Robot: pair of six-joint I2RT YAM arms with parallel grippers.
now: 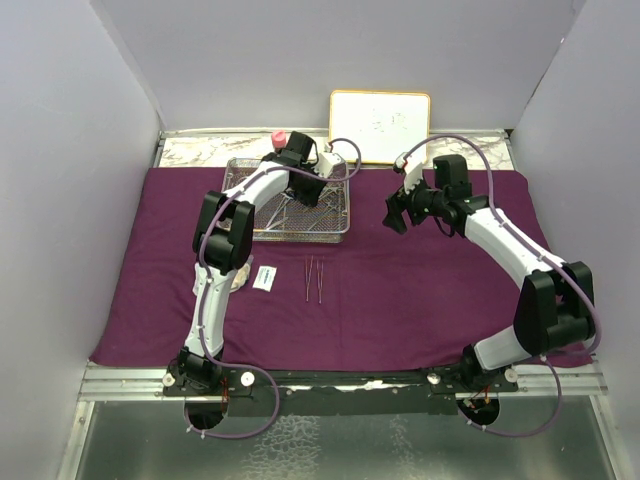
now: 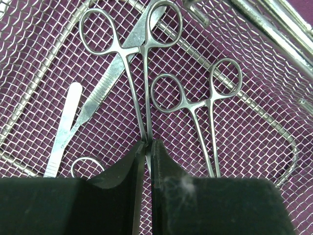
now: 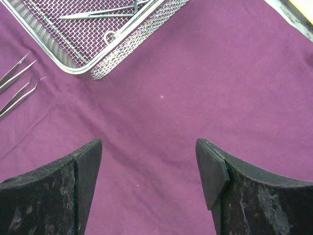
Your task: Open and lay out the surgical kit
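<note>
My left gripper is over the mesh tray (image 1: 340, 225), its fingertips close together at the shanks of a hemostat (image 2: 129, 49); whether it grips them is unclear. A second hemostat (image 2: 211, 103) lies to the right, and two flat-handled metal instruments (image 2: 105, 81) lie left, in the left wrist view. My right gripper hangs open and empty over bare purple cloth, right of the tray.
Two tweezers (image 3: 17, 100) lie on the cloth in front of the tray, near a white packet (image 1: 264, 278). A white board (image 1: 380, 115) stands at the back. The right half of the cloth is clear.
</note>
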